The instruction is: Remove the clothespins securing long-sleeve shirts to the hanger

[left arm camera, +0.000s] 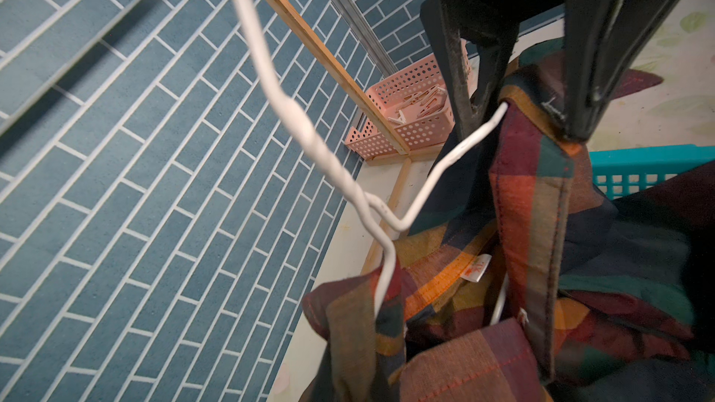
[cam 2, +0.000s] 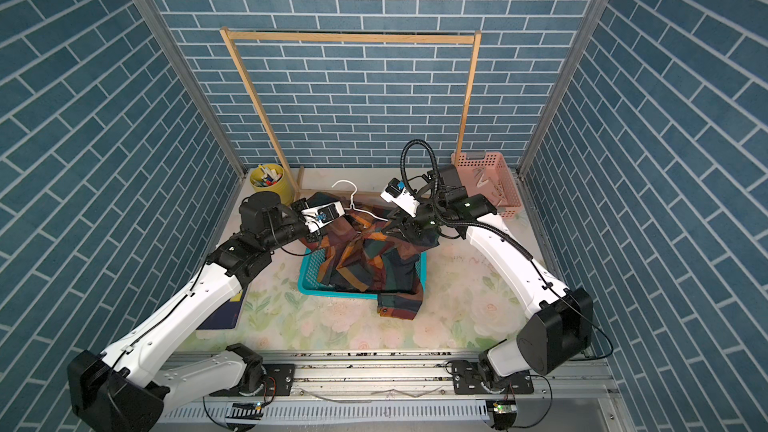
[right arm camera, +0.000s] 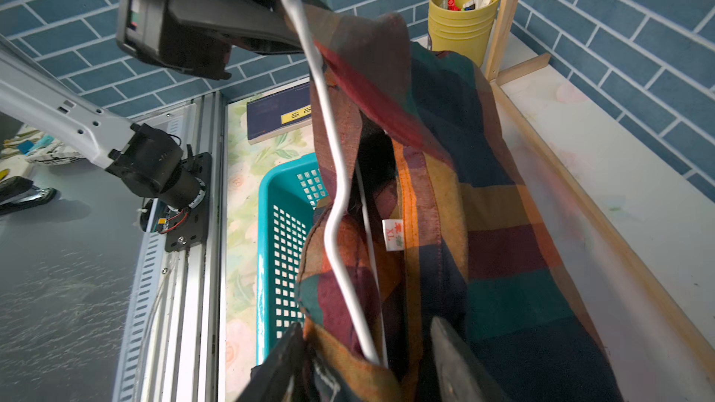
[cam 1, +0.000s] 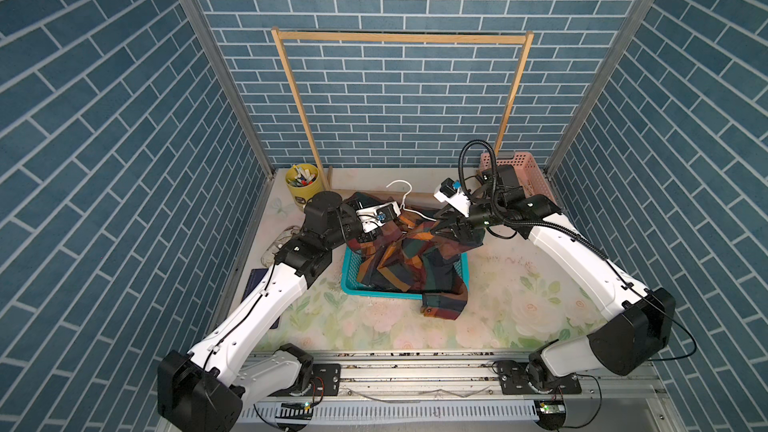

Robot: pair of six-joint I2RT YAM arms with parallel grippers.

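A multicoloured plaid shirt on a white wire hanger lies over a turquoise basket. My left gripper is shut on the shirt's collar area at the hanger, low in the left wrist view. My right gripper is part open at the shirt and hanger's other shoulder, its blurred fingers either side of the cloth at the bottom of the right wrist view. I cannot make out a clothespin clearly.
A pink basket holding pins stands back right, a yellow bucket back left. A wooden frame rises behind. A dark booklet lies at front left; the table's front right corner is clear.
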